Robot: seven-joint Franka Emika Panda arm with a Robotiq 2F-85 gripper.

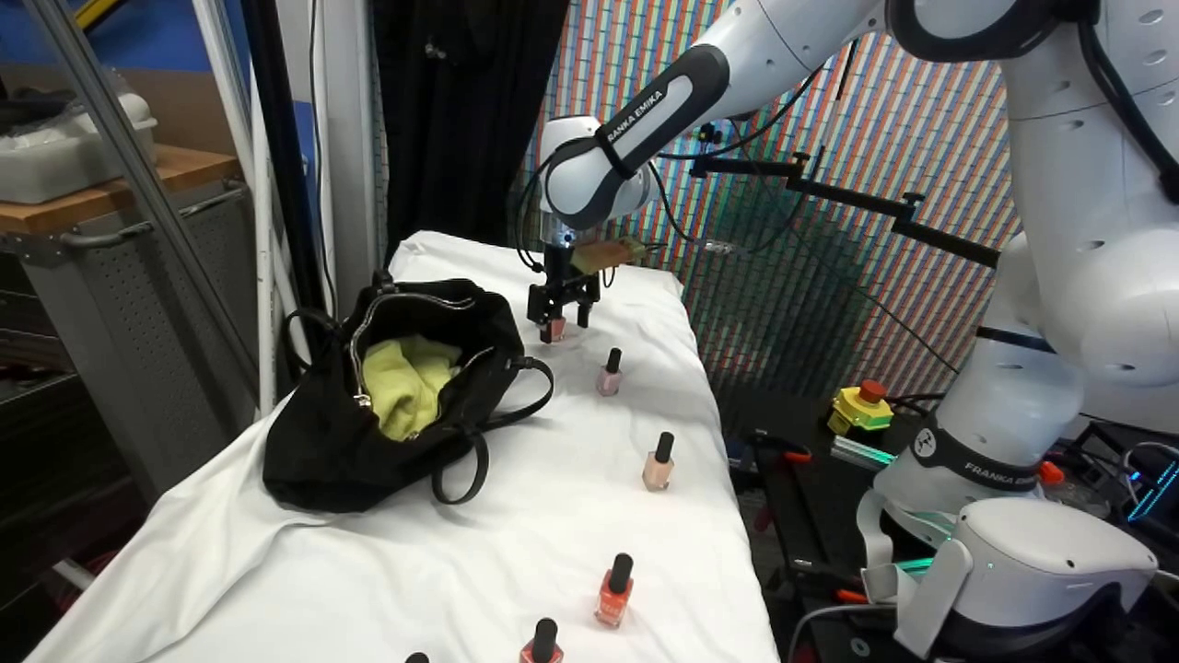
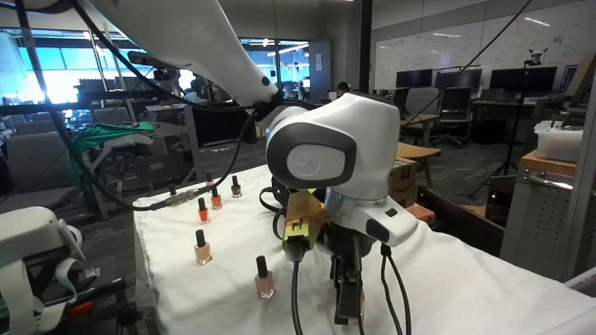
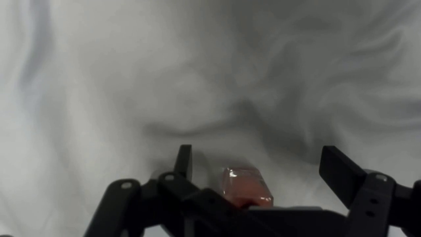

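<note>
My gripper is open and low over the far end of the white-covered table, its fingers pointing down. Between the spread fingers, closer to the left one in the wrist view, stands a nail polish bottle with a reddish body point(image 3: 246, 187); my gripper's own parts hide its cap. The same bottle point(image 1: 557, 330) shows partly behind the fingers in exterior view 1. In exterior view 2 the arm covers nearly all of it. Left of the gripper in exterior view 1, a black bag point(image 1: 332, 442) lies open with a yellow-green cloth point(image 1: 406, 387) inside.
Along the table's right side stand a pale pink bottle point(image 1: 609, 379), a peach bottle point(image 1: 658, 470), an orange-red bottle point(image 1: 614, 597) and others nearer the camera. Bag handles point(image 1: 483, 470) spread over the white sheet point(image 1: 531, 552). Bare sheet lies between bag and bottles.
</note>
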